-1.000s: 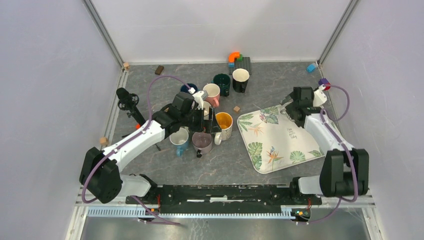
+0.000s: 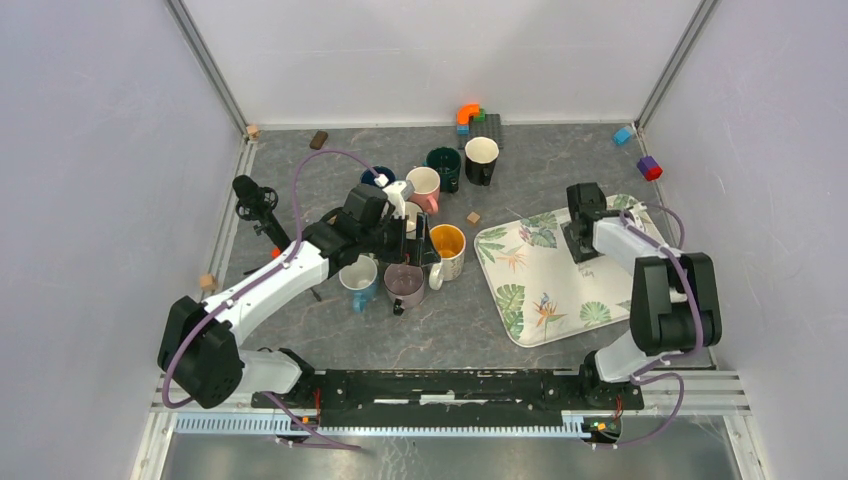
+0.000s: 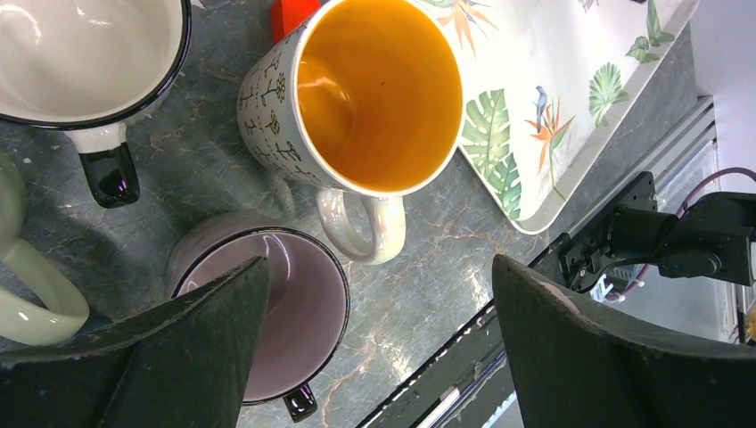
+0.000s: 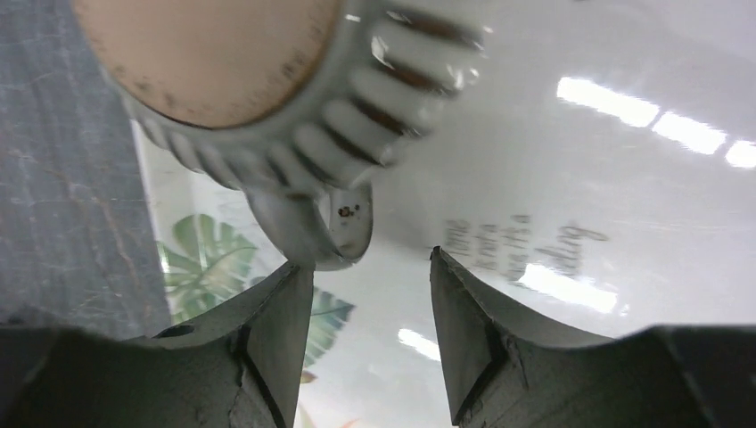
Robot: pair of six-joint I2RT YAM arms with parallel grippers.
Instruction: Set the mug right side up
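Note:
An upside-down grey ribbed mug [image 4: 223, 62] with a tan base rests on the leaf-patterned tray [image 2: 525, 300], its handle [image 4: 348, 232] toward my right gripper; in the top view it is mostly hidden under the right arm. The right fingers are part open just short of the handle, apparently nothing between them. My left gripper stands open above the cluster of mugs, over the yellow-lined mug [image 3: 374, 98] and the mauve mug [image 3: 299, 321].
Blue [image 2: 357, 275], pink [image 2: 424, 182], green [image 2: 442, 160] and black [image 2: 481, 152] mugs stand left of the tray and behind. Small blocks lie along the back and sides. The tray's front-left is clear.
The right arm has shifted a little toward the left over the tray's right part. The left arm is unchanged.

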